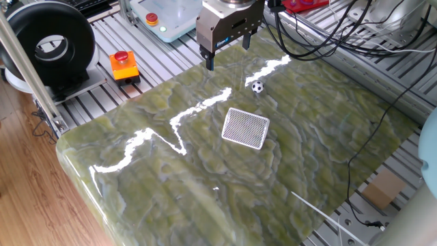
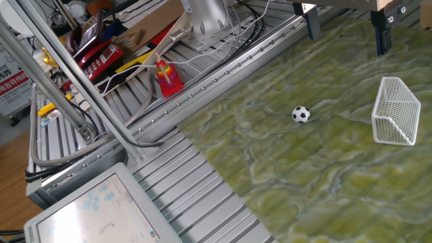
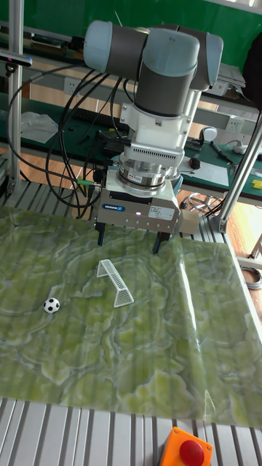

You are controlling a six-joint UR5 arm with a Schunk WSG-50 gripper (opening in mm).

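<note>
A small black-and-white ball [image 1: 257, 87] rests on the green marbled sheet, apart from the white mesh goal [image 1: 246, 128]. Exterior view 2 has the ball [image 2: 301, 114] to the left of the goal [image 2: 395, 112], with bare sheet between them. In exterior view 3 the ball [image 3: 51, 305] again lies left of the goal [image 3: 116, 282]. My gripper [image 1: 228, 54] hangs above the sheet, its two fingers wide apart and nothing between them. It is open, touching neither ball nor goal; exterior view 3 shows the gripper [image 3: 127, 242] behind the goal.
An orange box with a red button [image 1: 124, 67] stands off the sheet's edge. Black cables [image 1: 321, 48] hang beside the arm. A touchscreen panel [image 2: 101, 209] lies on the slatted frame. Much of the green sheet [image 1: 287, 184] is clear.
</note>
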